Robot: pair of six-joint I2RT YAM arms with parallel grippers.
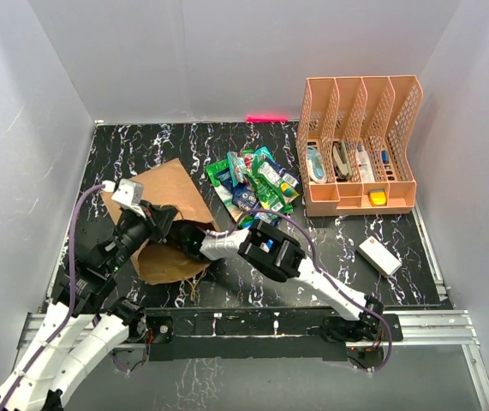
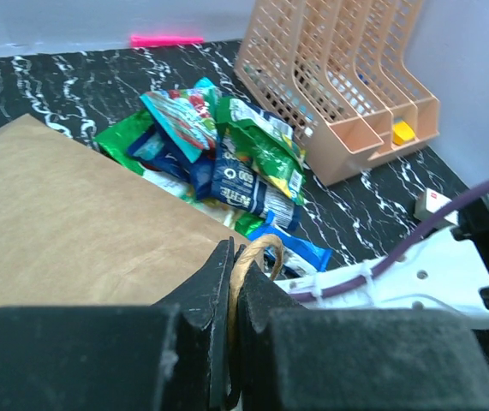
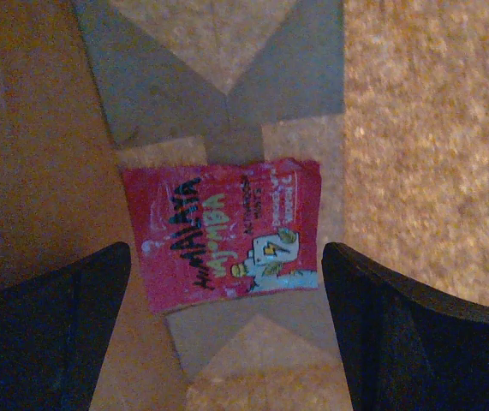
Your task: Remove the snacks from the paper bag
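The brown paper bag [image 1: 163,180] lies on the left of the dark table. My left gripper is shut on the bag's twisted rope handle [image 2: 257,257], holding it up at the bag's edge. My right gripper is inside the bag, open, with its fingers either side of a red snack packet [image 3: 218,227] lying on the bag's inner surface. A heap of snack packets [image 1: 261,184] lies right of the bag, in green, blue and other colours.
A salmon organizer [image 1: 360,197] with small items stands at the back right. A white box [image 1: 379,255] lies at the right, a pink stick [image 1: 266,117] at the back wall. The front right of the table is largely clear.
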